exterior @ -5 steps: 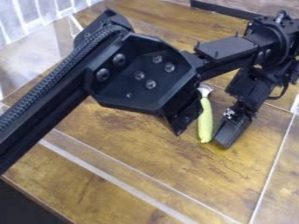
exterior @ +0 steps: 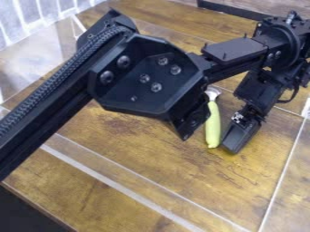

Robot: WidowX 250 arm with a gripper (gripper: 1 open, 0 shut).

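A pale yellow-green long object (exterior: 212, 127) with a light metallic top end lies on the wooden table (exterior: 133, 181), just left of my gripper (exterior: 237, 136). The gripper points down at the table on the right side of the view, its black body close beside the object. It looks shut, with nothing seen between its fingers; the fingertips are mostly hidden by its own body. My dark arm crosses the view from the lower left to the upper right and hides part of the table.
Clear plastic-like panels or strips run along the table's left edge and across its front and right. A white slatted surface stands at the top left. The table's front and right are otherwise bare.
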